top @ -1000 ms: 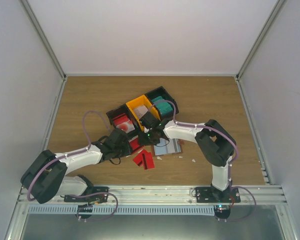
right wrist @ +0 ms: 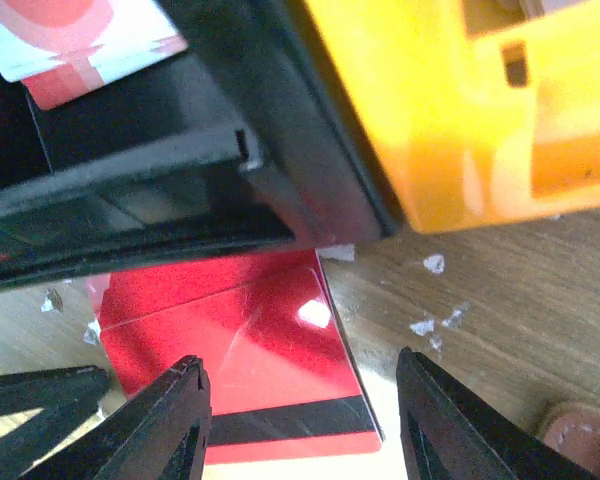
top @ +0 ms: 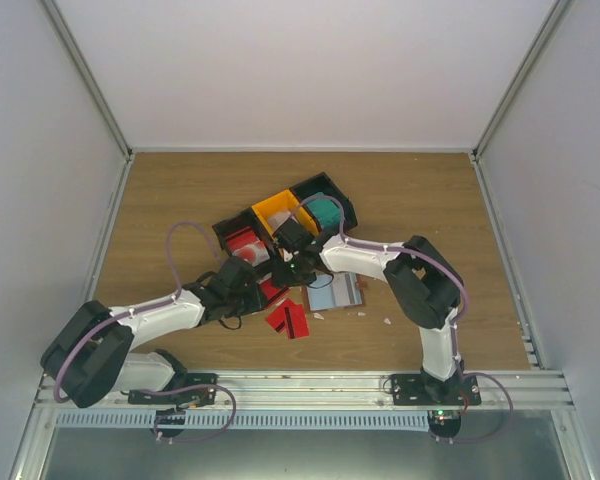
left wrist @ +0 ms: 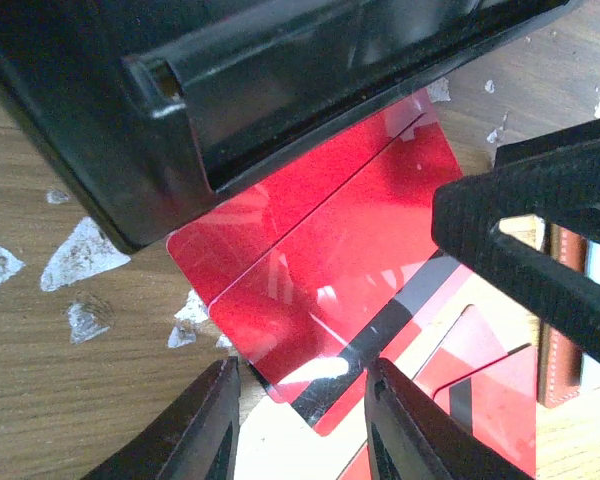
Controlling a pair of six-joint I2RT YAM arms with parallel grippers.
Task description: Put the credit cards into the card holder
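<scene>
A red card [left wrist: 330,270] with a black stripe lies by the card holder's front wall [left wrist: 280,80], on a second red card with its far part hidden beneath or behind that wall. My left gripper is part open at the card's near corner, with the corner showing between its fingers. In the right wrist view my right gripper stands part open over the same red card [right wrist: 250,340], one finger above its face and the other just past its side edge. More red striped cards [top: 289,319] lie loose on the table in front.
Red cards sit in the holder's left black compartment [top: 244,226]; its yellow compartment [top: 263,205] and a black one with teal cards [top: 326,210] stand alongside. A brown-edged tray [top: 335,292] lies to the right. My two grippers work close together.
The right arm has shifted slightly to the left, and its gripper has moved a little across the red card. The left arm and the holder look nearly unchanged.
</scene>
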